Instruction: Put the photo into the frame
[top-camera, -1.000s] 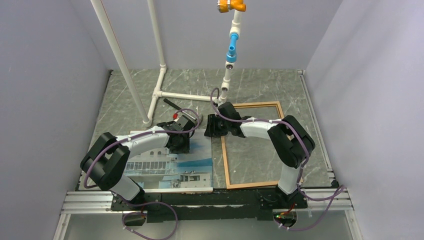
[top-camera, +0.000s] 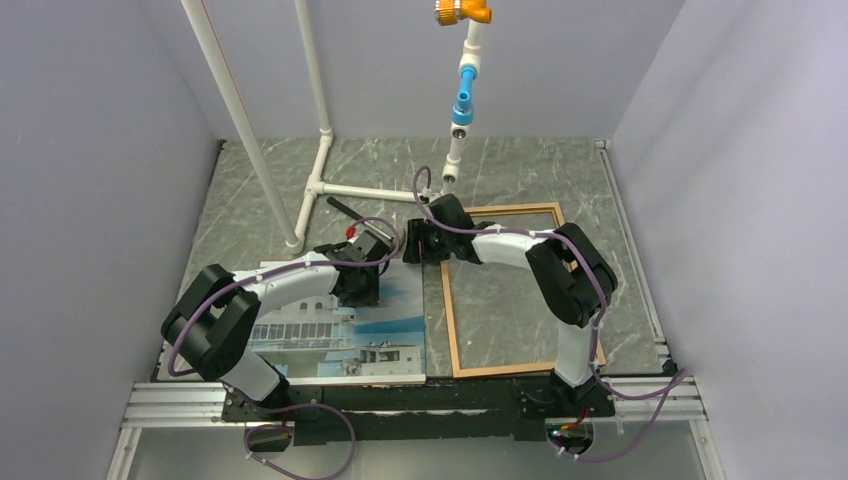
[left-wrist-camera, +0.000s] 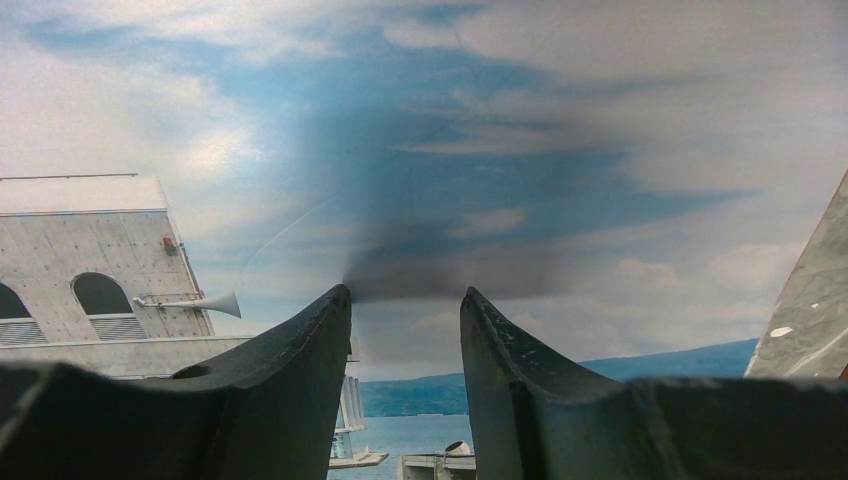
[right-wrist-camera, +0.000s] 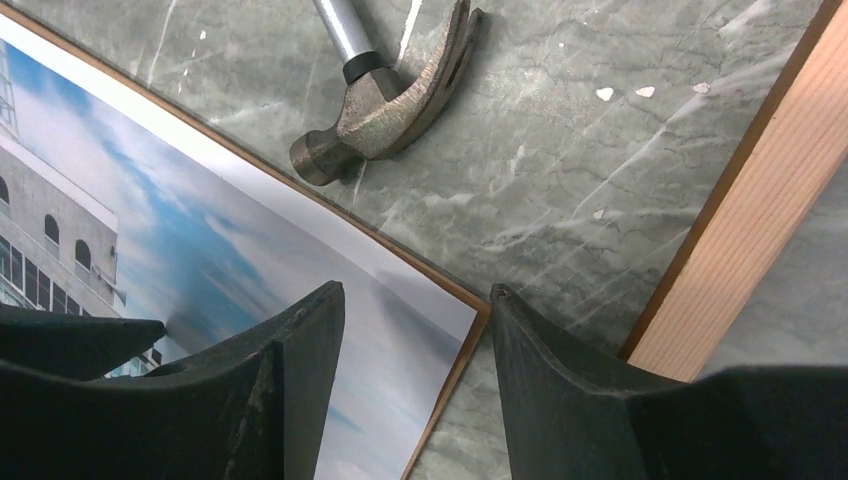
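The photo (top-camera: 391, 305), a sky-and-building print on a thin board, lies flat at the left. The wooden frame (top-camera: 452, 320) lies to its right with bare tabletop inside. My left gripper points down over the photo's sky; its fingers stand apart, with only the print's surface showing between them. At the photo's far right corner is my right gripper, open. One of its fingertips (right-wrist-camera: 332, 294) is over the print and the other (right-wrist-camera: 503, 296) just past the corner. Whether either gripper touches the board cannot be told.
A claw hammer (right-wrist-camera: 375, 115) lies just behind the photo's far edge. White pipes (top-camera: 370, 192) stand at the back. A narrow strip of bare table separates photo and frame. The two grippers are close together.
My right gripper has shifted slightly left and away from the front, to the photo's far right corner. The left arm, photo and frame look unmoved.
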